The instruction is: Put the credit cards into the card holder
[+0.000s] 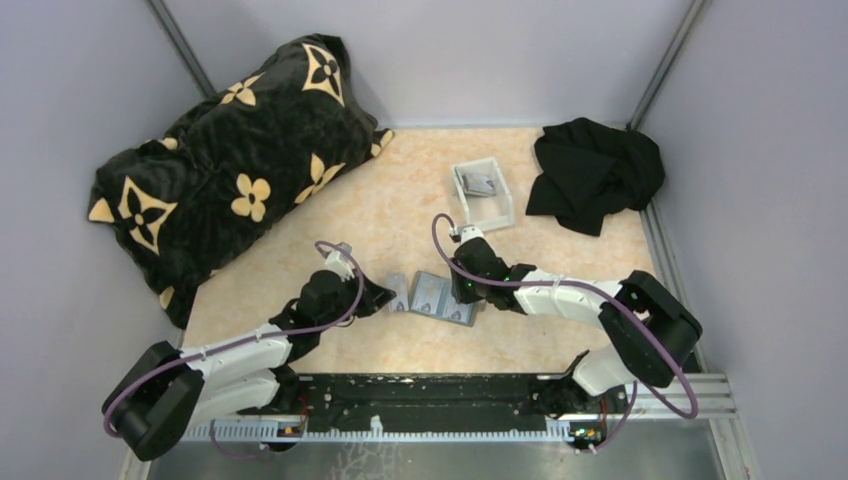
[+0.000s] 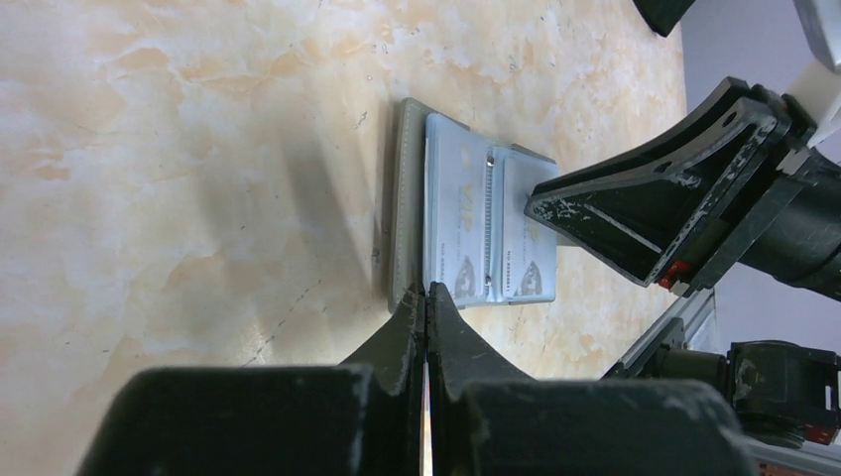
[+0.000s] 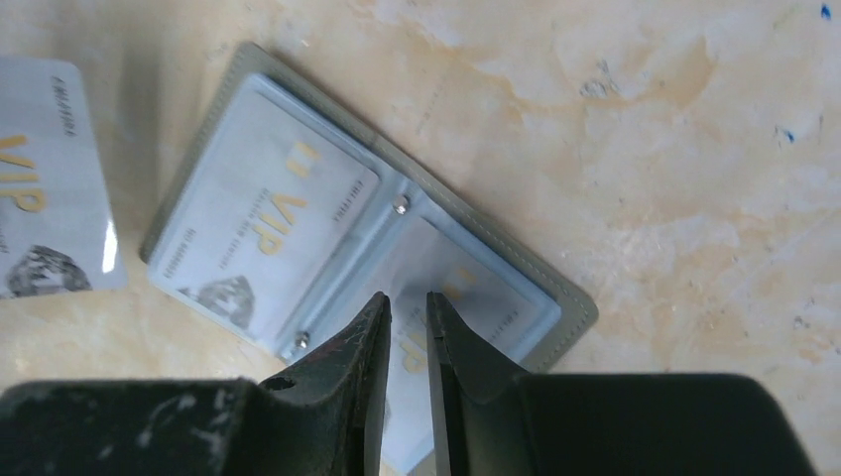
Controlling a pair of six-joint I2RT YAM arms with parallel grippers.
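Note:
An open grey card holder lies on the table, with a VIP card in one clear pocket and another VIP card in the other. My left gripper is shut on a separate VIP card, seen nearly edge-on in the left wrist view and standing beside the holder's left end. It is apart from the holder in the right wrist view. Over the holder's right pocket, my right gripper is partly open, with a narrow gap and nothing held between its fingers. Its fingers hide part of that pocket.
A white tray with cards in it stands behind the holder. Black cloth lies at the back right, and a patterned dark cushion fills the back left. Bare table surrounds the holder.

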